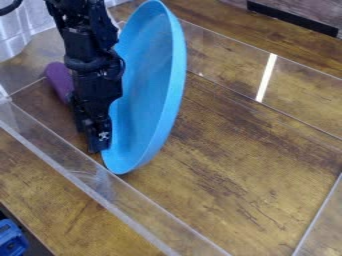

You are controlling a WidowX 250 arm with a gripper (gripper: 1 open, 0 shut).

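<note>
A blue oval plate (151, 85) stands steeply tilted, nearly on edge, at the upper middle, with the black gripper (96, 140) at its left side, low against its lower left part. The fingertips are dark and partly hidden against the plate, so whether they are shut on it cannot be told. A purple object (58, 82) lies on the floor behind the arm at the left.
Clear plastic walls run along the left and lower left of the wooden surface. A blue object (8, 238) sits at the lower left corner. The right side of the surface is clear.
</note>
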